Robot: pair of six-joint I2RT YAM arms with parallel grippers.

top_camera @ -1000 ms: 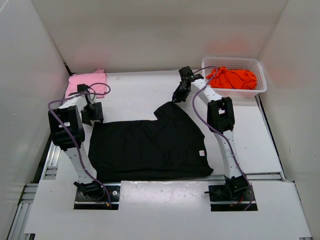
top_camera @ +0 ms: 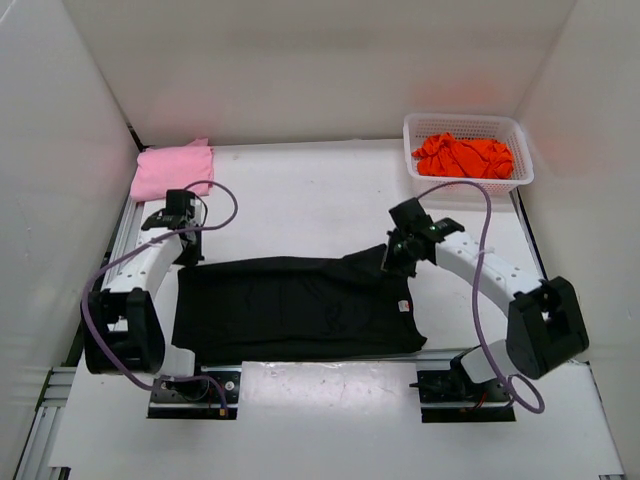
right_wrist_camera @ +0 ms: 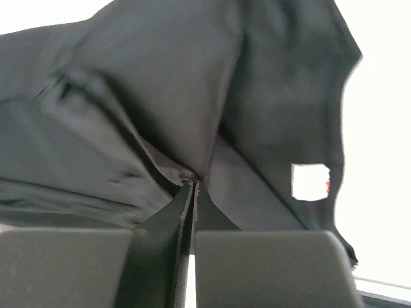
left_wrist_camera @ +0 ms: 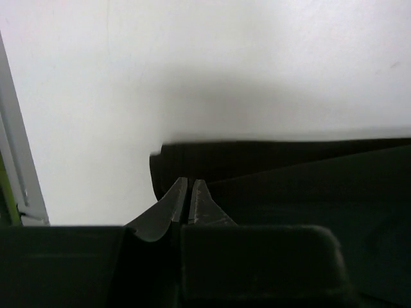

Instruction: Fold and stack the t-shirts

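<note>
A black t-shirt [top_camera: 300, 310] lies across the front of the table, its far edge running between my two grippers. At its far left corner my left gripper is shut, the black cloth directly at and under its tips. Over the shirt's right part, my right gripper is shut on a pinched bit of the black cloth, which is drawn into creases leading to the tips. A white label [right_wrist_camera: 310, 182] shows on the shirt to the right of that gripper. Back left lies a folded pink t-shirt [top_camera: 173, 172].
A white basket [top_camera: 413, 135] at the back right holds crumpled orange-red cloth [top_camera: 463, 157]. White table [top_camera: 300, 200] is bare between the pink shirt and the basket. Walls stand at the back and both sides.
My left gripper went from open to shut at the shirt's left corner. The right gripper moved toward the front and right with the cloth, pulling the raised sleeve part over the shirt.
</note>
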